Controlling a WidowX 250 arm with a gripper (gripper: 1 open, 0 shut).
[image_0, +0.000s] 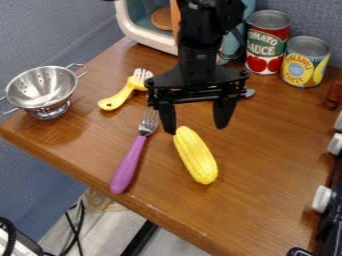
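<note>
My black gripper (194, 116) hangs over the middle of the wooden table, open, its two fingers spread apart with nothing seen between them. Just below it lies a yellow corn cob (195, 154). To its left lie a purple-handled fork (130, 161) and, farther back, a yellow-handled fork (120, 94). A grey utensil end (249, 94) shows at the gripper's right, partly hidden behind it.
A metal colander (43, 92) sits at the left edge. A tomato sauce can (266, 42), another can (305, 62) and a small brown jar (334, 97) stand at the back right. A toy microwave (143, 22) is behind. The right front is taken up by a black appliance with white knobs.
</note>
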